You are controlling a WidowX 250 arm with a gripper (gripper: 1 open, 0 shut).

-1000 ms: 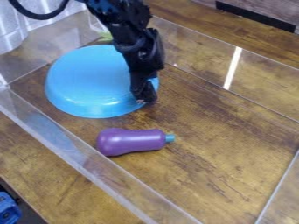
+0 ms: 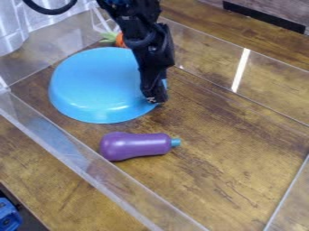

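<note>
A black arm reaches down from the top, its gripper (image 2: 154, 88) low at the right rim of a large light-blue round bowl or lid (image 2: 94, 85). Whether the fingers hold that rim is unclear. A purple toy eggplant (image 2: 135, 145) with a teal tip lies in front of the blue piece. An orange carrot (image 2: 111, 39) with green leaves is partly hidden behind the arm.
Clear plastic walls edge the wooden floor (image 2: 223, 153). The right half is open, with a white strip (image 2: 241, 68) of light or tape. A blue object (image 2: 7, 214) sits outside at bottom left.
The arm's upper part has shifted slightly, showing more of the carrot. The blue piece and eggplant look essentially unmoved.
</note>
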